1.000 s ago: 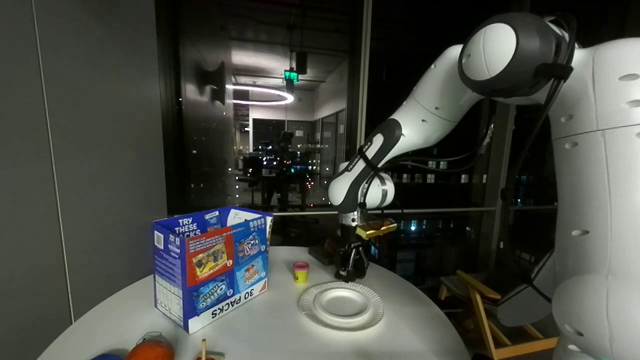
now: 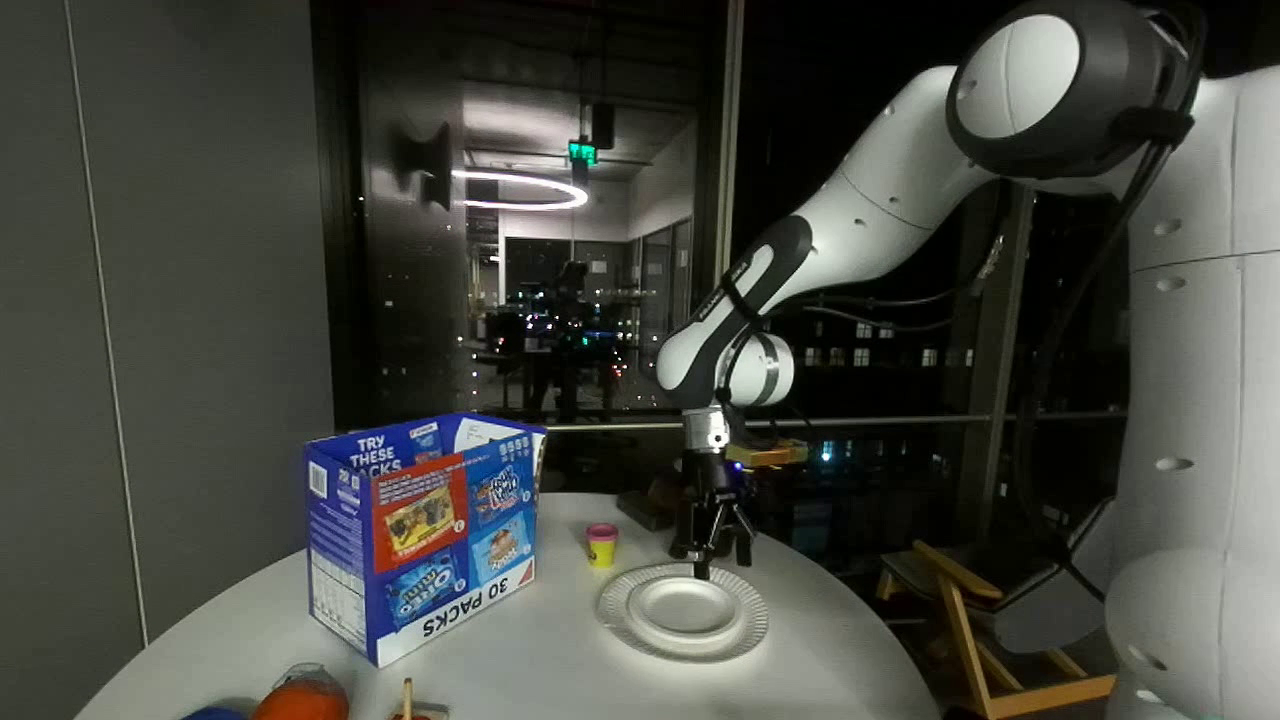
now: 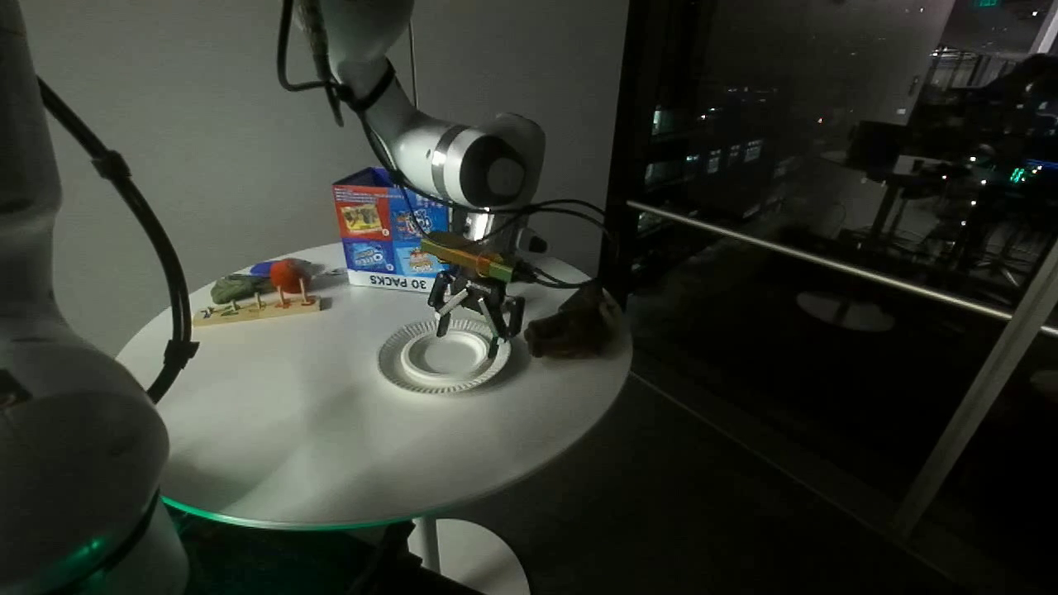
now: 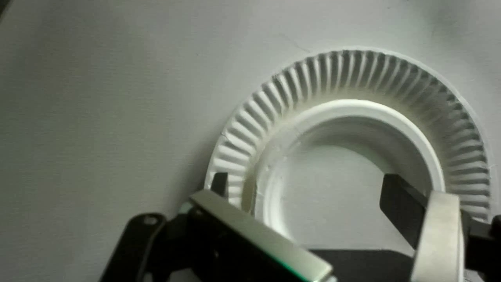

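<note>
A white plate with a fluted rim [image 2: 614,606] lies on the round table, and a smaller white dish [image 4: 357,109] rests inside it. My gripper [image 2: 720,564] hangs over the plate's far edge in exterior view 1, pointing down. Its fingers are apart in the wrist view, one finger [image 4: 263,235] over the rim side and the other finger [image 4: 437,235] over the dish's right part. Nothing shows between them. In exterior view 2 the gripper [image 3: 471,342] stands just above the plate [image 3: 393,362]; whether a fingertip touches it I cannot tell.
A blue snack box [image 2: 420,540] stands left of the plate, with a yellow tub with pink lid [image 2: 601,545] between. A brown object [image 3: 570,332] lies beside the gripper. A wooden peg board [image 3: 258,309] and an orange object [image 3: 289,274] sit farther off. The near tabletop [image 3: 297,426] is clear.
My gripper has turned and moved slightly right in exterior view 1, with its fingertips now lower, over the plate's far part. The plate, dish and box have not moved.
</note>
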